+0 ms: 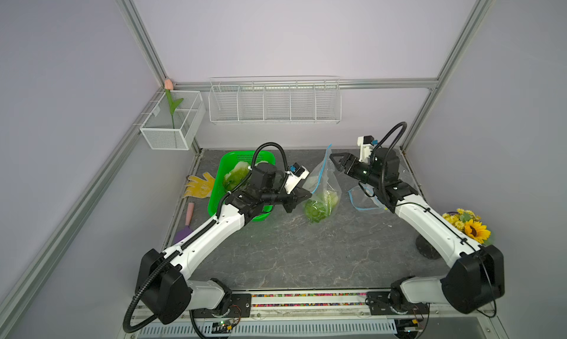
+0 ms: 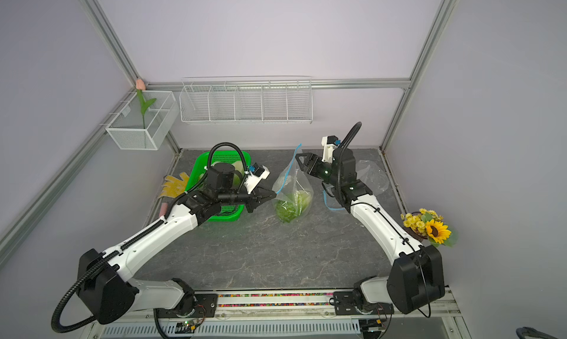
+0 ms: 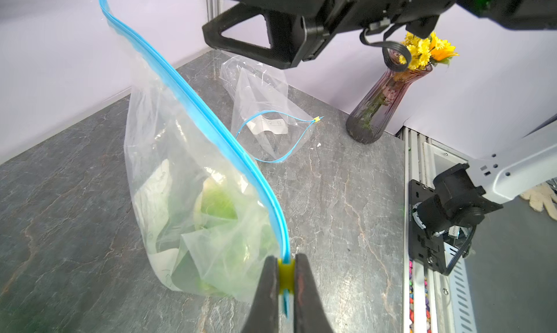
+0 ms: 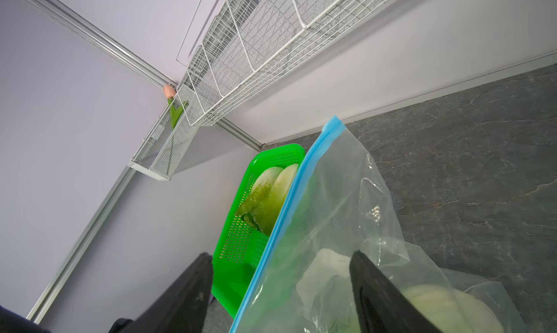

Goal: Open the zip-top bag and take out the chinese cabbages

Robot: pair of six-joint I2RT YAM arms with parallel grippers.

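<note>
The zip top bag [image 1: 323,185] stands on the counter with chinese cabbage [image 2: 288,207] inside, its blue zip strip [image 3: 214,130] rising diagonally. My left gripper is shut on the yellow slider at the strip's low end. My right gripper is part open near the strip's high end; in the right wrist view the bag's upper edge lies beyond and between its blurred fingertips, apparently not held.
A green basket [image 4: 235,240] with cabbages stands left of the bag. A second clear bag [image 3: 267,112] lies flat at right, near a vase of flowers [image 3: 377,106]. Wire racks [image 1: 274,105] hang on the back wall.
</note>
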